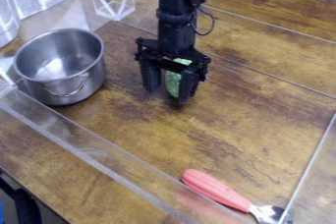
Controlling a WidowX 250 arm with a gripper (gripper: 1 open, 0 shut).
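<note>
The black gripper (171,77) is down over a green object (176,83) near the middle of the wooden table, its fingers on either side of it. The green object is mostly hidden behind the gripper, and I cannot tell whether the fingers are closed on it.
A steel pot (59,63) stands at the left. A pink-handled utensil (210,187) with a metal head lies at the bottom right. Clear plastic barriers (79,140) cross the front and sides. The table's right half is mostly bare.
</note>
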